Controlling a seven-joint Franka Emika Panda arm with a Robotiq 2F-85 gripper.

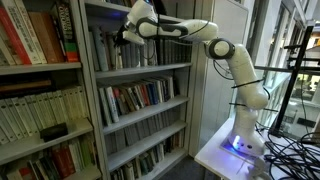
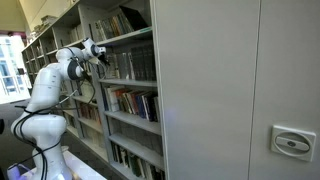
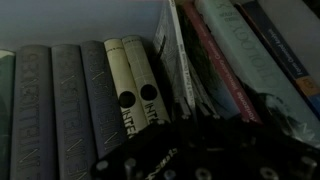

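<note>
In the wrist view, a thin pale-edged book [image 3: 178, 60] leans at a slant and runs down to my gripper. The dark fingers appear shut on its near end, though deep shadow hides much of the contact. From outside, my gripper [image 1: 122, 39] is up at the upper shelf of the grey bookcase, in front of its row of books. Exterior view 2 has the gripper [image 2: 103, 61] small at the same high shelf.
Left of the gripper stand two cream books [image 3: 133, 85] and several dark volumes [image 3: 72, 100]. A red-spined book [image 3: 220, 60] and a pale green one [image 3: 258, 60] lean on the right. Shelf boards [image 1: 145, 113] lie below; a tall pale panel [image 2: 210, 90] borders the bookcase.
</note>
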